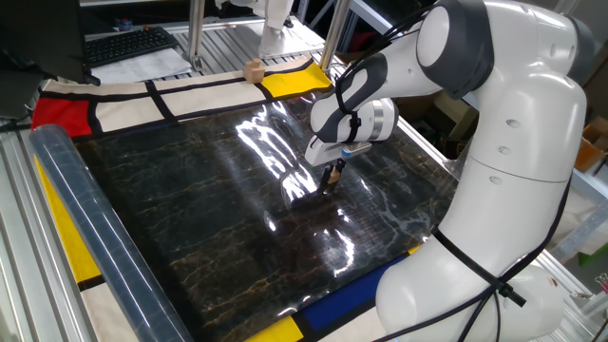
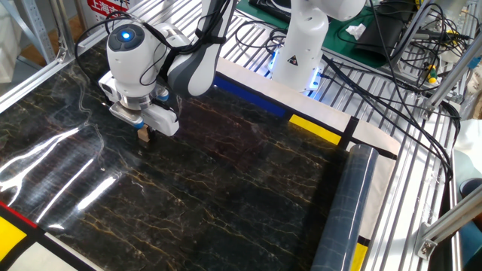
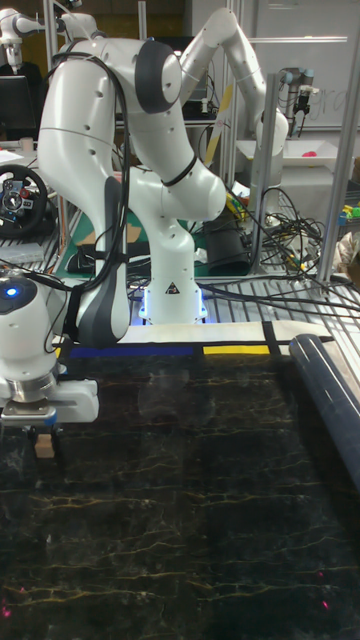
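Over the dark marble-patterned mat (image 1: 190,218), my gripper (image 1: 332,179) points down with its dark fingers close together. A small wooden block (image 1: 334,177) sits between them and appears to fill the gap, so the gripper looks shut on it. In the second exterior view the block (image 2: 144,134) shows under the white hand (image 2: 160,119), low over the mat. The third exterior view has the block (image 3: 44,446) at the left edge, below the hand (image 3: 64,403). Whether its underside touches the mat I cannot tell.
Another wooden block (image 1: 254,70) stands on the pale border cloth at the far side. A clear rolled sheet (image 1: 104,237) lies along the mat's end away from the arm. Most of the mat between the gripper and the roll is bare, with bright glare patches.
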